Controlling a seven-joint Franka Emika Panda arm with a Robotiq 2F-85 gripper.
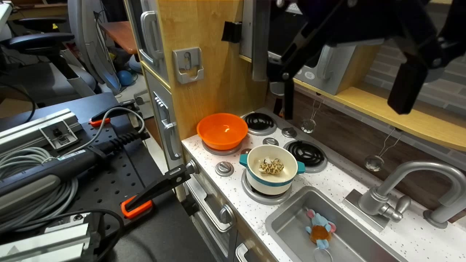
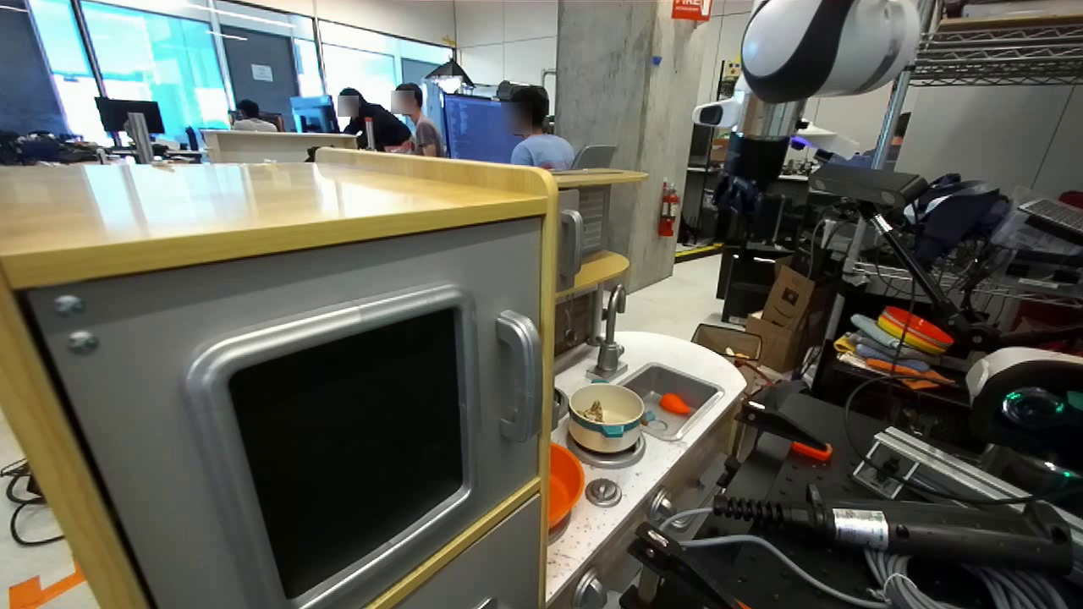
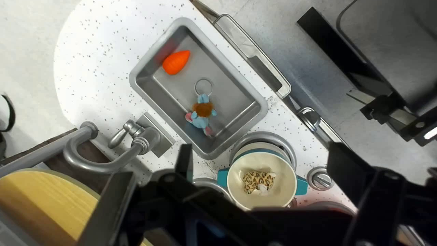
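My gripper (image 1: 347,102) hangs high at the top of exterior view 1, its fingers wide open and empty. Below it, a cream pot (image 1: 267,174) with teal handles stands on a front burner, a leopard-print toy (image 1: 271,166) lying inside. In the wrist view the pot's inside (image 3: 286,186) shows between the fingers, well below them. A blue-and-brown plush toy (image 3: 202,111) with a ring rests in the grey sink (image 3: 241,96), and an orange carrot-shaped toy (image 3: 176,62) lies near the sink's far end. An orange bowl (image 1: 222,131) sits on another burner.
The faucet (image 1: 406,179) arches beside the sink. Over the counter juts a wooden shelf (image 1: 375,102), with ladles (image 1: 374,163) hanging beneath. A tall wooden panel (image 1: 214,56) stands behind the bowl. The rounded counter end (image 3: 94,61) is bare.
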